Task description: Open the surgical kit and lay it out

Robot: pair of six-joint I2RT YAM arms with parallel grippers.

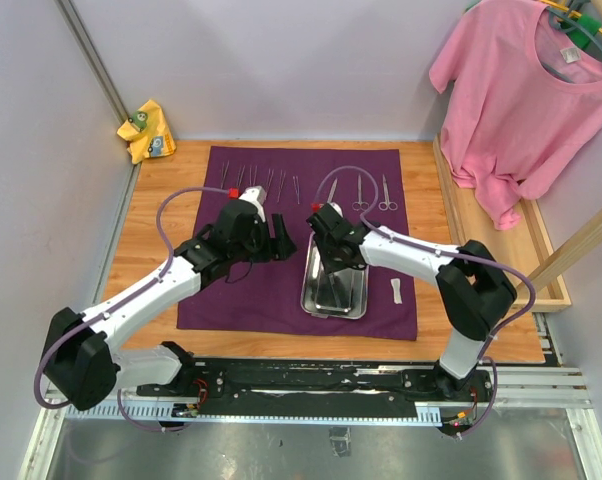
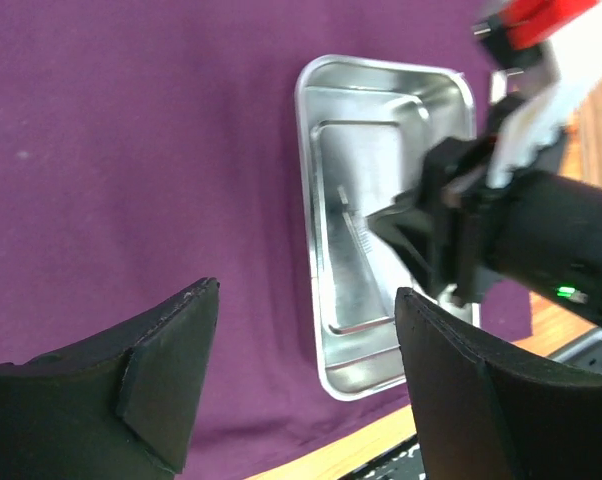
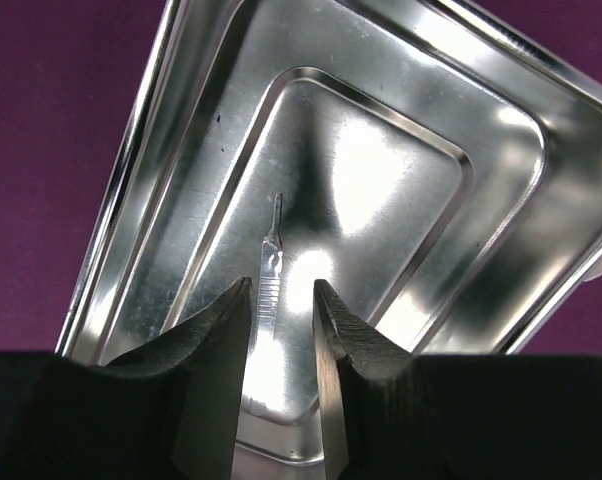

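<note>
A steel tray (image 1: 316, 300) lies on the purple cloth (image 1: 211, 310), holding one slim, ridged scalpel handle (image 3: 269, 280). My right gripper is over the tray, fingertips apart either side of the handle's line, nothing seen between them. My left gripper hangs over the cloth just left of the tray, open and empty. Instruments lie in a row along the cloth's back, including forceps (image 1: 242, 172) and scissors (image 1: 386, 200).
A small pale item (image 1: 396, 292) lies right of the tray. A yellow bag (image 1: 149, 135) is at back left; a pink shirt (image 1: 521, 90) hangs over a wooden frame at right. The cloth's left part is clear.
</note>
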